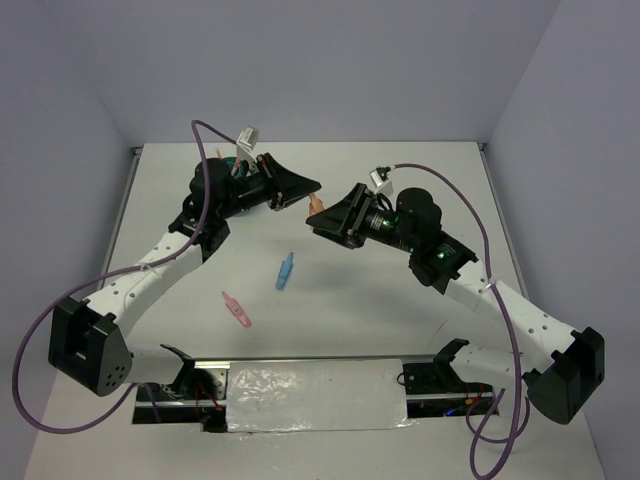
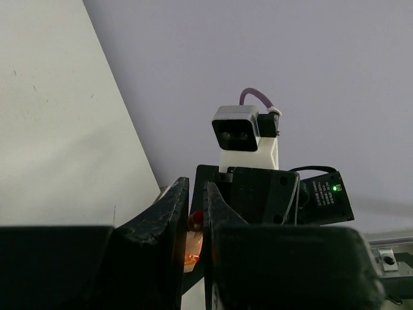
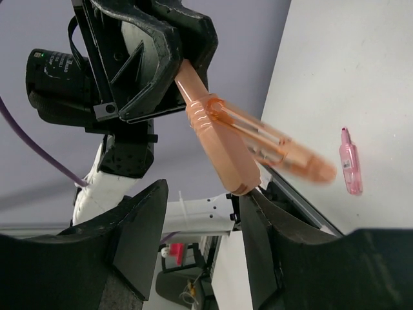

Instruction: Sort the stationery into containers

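An orange stationery piece (image 1: 315, 204) (image 3: 221, 145), with a second, blurred orange part alongside it, hangs from my left gripper (image 1: 306, 191), which is shut on its narrow end. My right gripper (image 1: 330, 228) faces it from the right, its fingers apart around the lower end, part open; whether they touch it is unclear. A blue piece (image 1: 284, 271) and a pink piece (image 1: 236, 309) (image 3: 350, 161) lie on the table.
A teal container (image 1: 246, 208) at the back left is mostly hidden behind my left arm. The white table (image 1: 400, 300) has bare room at front centre and back right. Walls stand on both sides.
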